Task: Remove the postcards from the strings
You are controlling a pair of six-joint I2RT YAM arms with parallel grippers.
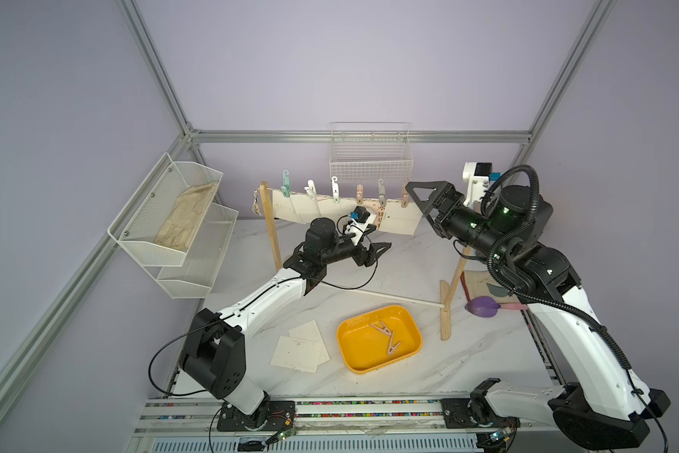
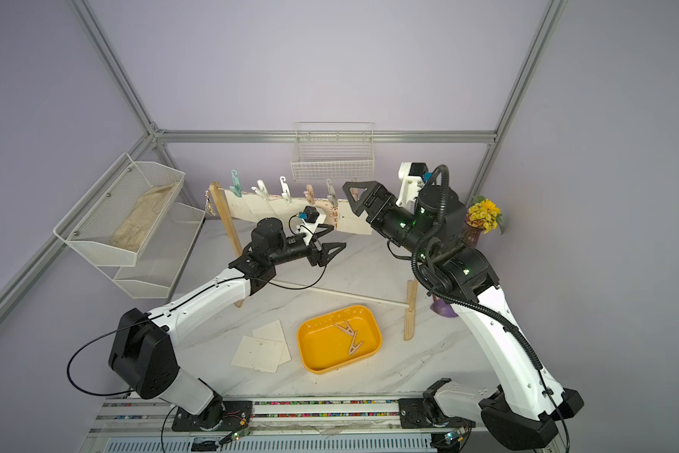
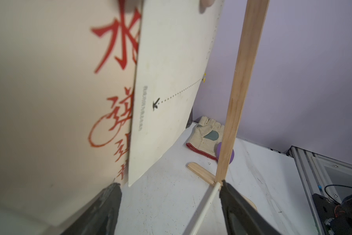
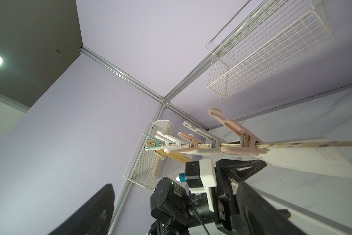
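A row of cream postcards (image 1: 399,219) hangs from a string, held by several clothespins, some pale and one green (image 1: 285,183). Red characters mark one postcard (image 3: 66,98) close in the left wrist view; a second postcard (image 3: 172,78) with a dotted line overlaps its edge. My left gripper (image 1: 381,240) stands open just in front of these cards' lower part, with nothing seen between its fingers. My right gripper (image 1: 422,197), also open, is by the right end of the string, near the rightmost pink clothespin (image 4: 240,135) but not around it.
Two loose postcards (image 1: 294,353) lie overlapping on the table, left of a yellow tray (image 1: 354,362) holding two pink clothespins (image 1: 392,345). A wooden post (image 3: 240,86) and crossbar (image 3: 205,209) frame the string. A glove (image 3: 205,133) lies at right.
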